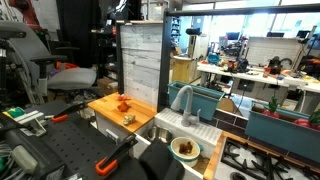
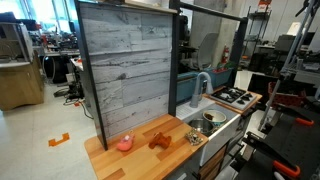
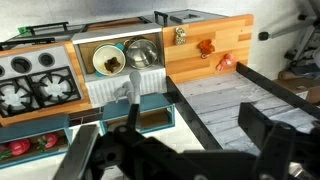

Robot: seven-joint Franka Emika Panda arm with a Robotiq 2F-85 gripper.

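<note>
In the wrist view, my gripper is at the bottom, its dark fingers spread wide with nothing visible between them. It looks down from above the toy kitchen. On the wooden counter [image 3: 240,28] lie an orange-red toy [image 3: 206,47], a pinkish-red toy [image 3: 225,62] and a small yellowish toy [image 3: 180,36]. The sink holds a metal pot [image 3: 141,53] and a bowl [image 3: 108,60] with something small inside. From the second exterior view, the pinkish-red toy [image 2: 125,143] is nearest the white plank wall. The gripper cannot be made out in either exterior view.
A grey faucet [image 1: 182,99] rises beside the sink. The black-grated stove [image 1: 250,160] is at the right in the first exterior view. The plank wall [image 2: 143,75] stands behind the wooden counter. Red toy vegetables with green tops [image 1: 272,107] sit in the teal planter behind the stove.
</note>
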